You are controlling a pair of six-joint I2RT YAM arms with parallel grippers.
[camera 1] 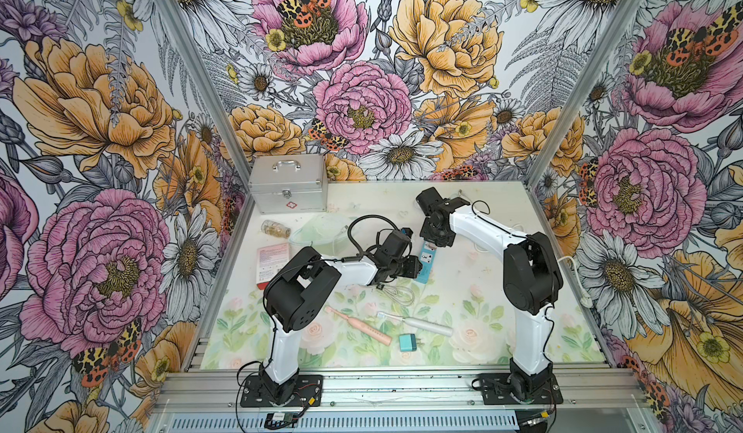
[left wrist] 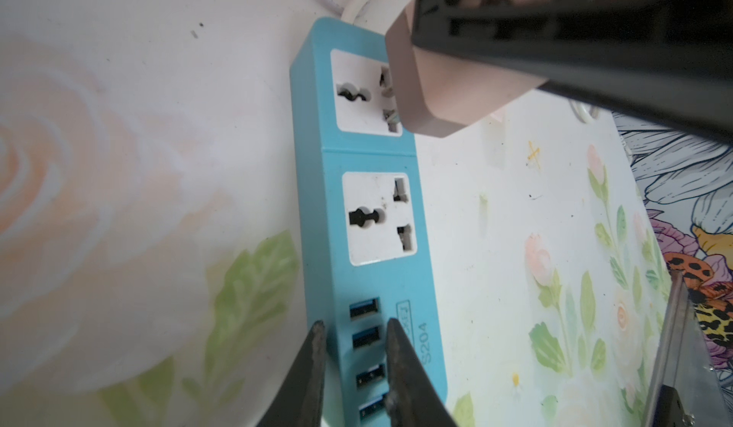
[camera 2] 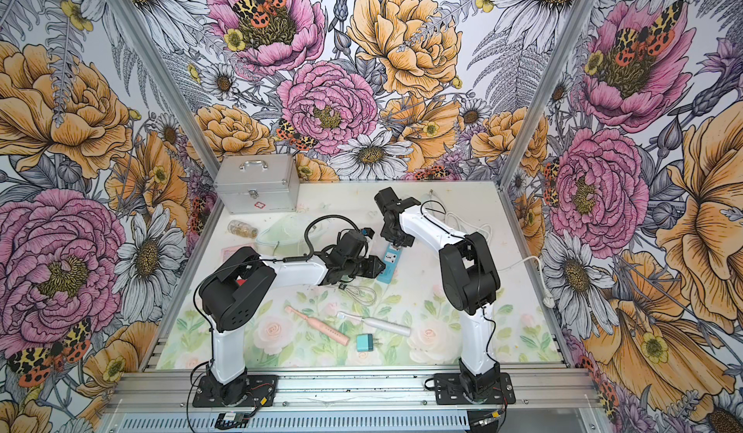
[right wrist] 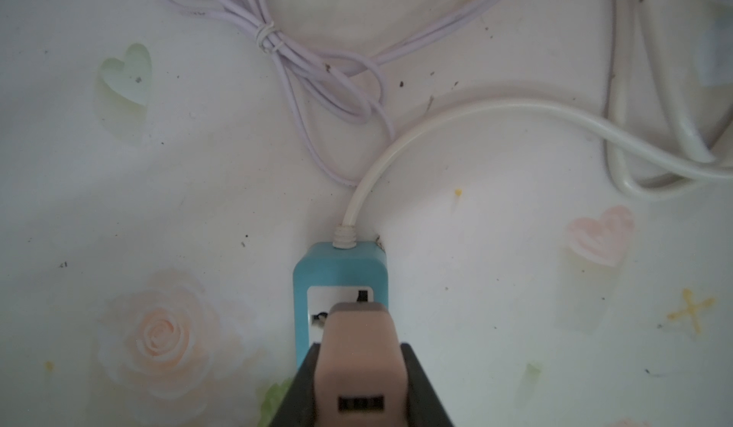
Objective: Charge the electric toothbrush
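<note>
The blue power strip (left wrist: pixel 313 160) lies mid-table. My left gripper is shut on its end with USB ports. Over the far sockets, my right gripper is shut on a pink charger block (right wrist: pixel 359 335), held just above or at the strip; contact is unclear. A pink toothbrush (camera 1: pixel 363 328) and a white toothbrush (camera 1: pixel 429 327) lie at the front, with a teal adapter (camera 1: pixel 407 342) beside them.
A metal case (camera 1: pixel 288 193) stands at back left, near a jar (camera 1: pixel 275 228) and a pink box (camera 1: pixel 272 262). Cables (right wrist: pixel 534 108) lie behind the strip. The front right is fairly clear.
</note>
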